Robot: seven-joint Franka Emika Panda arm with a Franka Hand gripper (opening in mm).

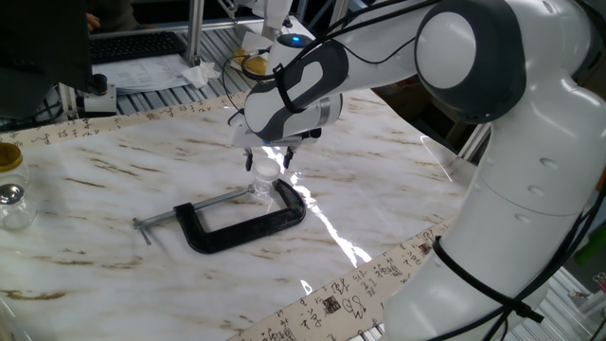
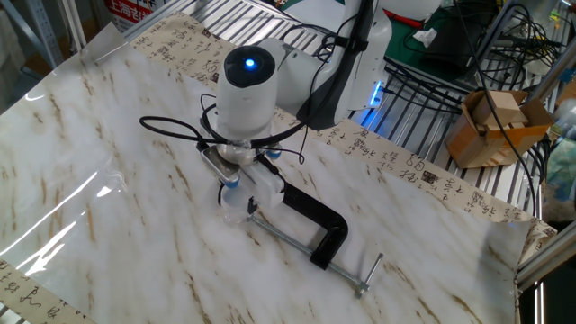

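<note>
A black C-clamp with a silver screw lies flat on the marble-patterned sheet. Between its screw end and its far finger stands a small clear container, transparent and hard to outline. My gripper hangs right over this container, open, its dark fingers apart on either side of the container's top. In the second exterior view the clamp reaches out from beneath the hand, and the clear container is partly hidden by it.
At the left edge stand a yellow-lidded jar and a clear jar with a silvery top. A cardboard box sits off the sheet, on the slatted table. Much of the sheet around the clamp is bare.
</note>
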